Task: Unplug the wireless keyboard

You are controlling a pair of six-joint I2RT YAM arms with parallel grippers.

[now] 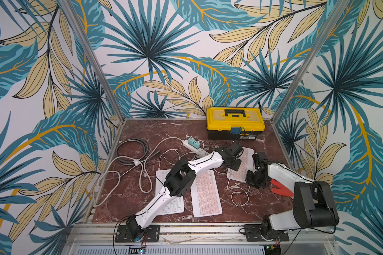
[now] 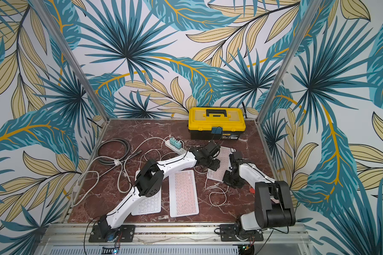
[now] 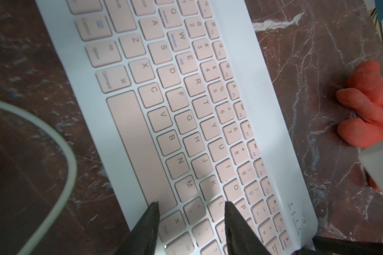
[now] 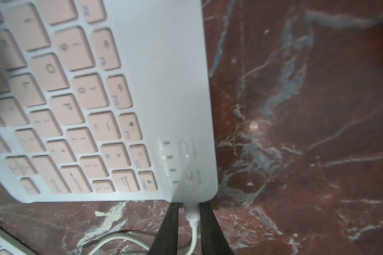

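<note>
A pink-keyed white keyboard (image 1: 242, 163) lies at the right of the table with a white cable plug (image 4: 192, 214) at its corner. In the right wrist view my right gripper has its fingers either side of that plug; whether they touch it is unclear. Above the same keyboard, my left gripper is part open over the keys, nothing visible between its fingers. Two more keyboards lie at front centre, one pink-keyed (image 1: 206, 193), one white (image 1: 172, 206), partly under my left arm.
A power strip with adapters (image 1: 194, 143) stands at the back centre, beside a yellow toolbox (image 1: 235, 119). Coiled cables (image 2: 113, 150) cover the left side. A red object (image 3: 365, 119) lies right of the keyboard, near my right arm.
</note>
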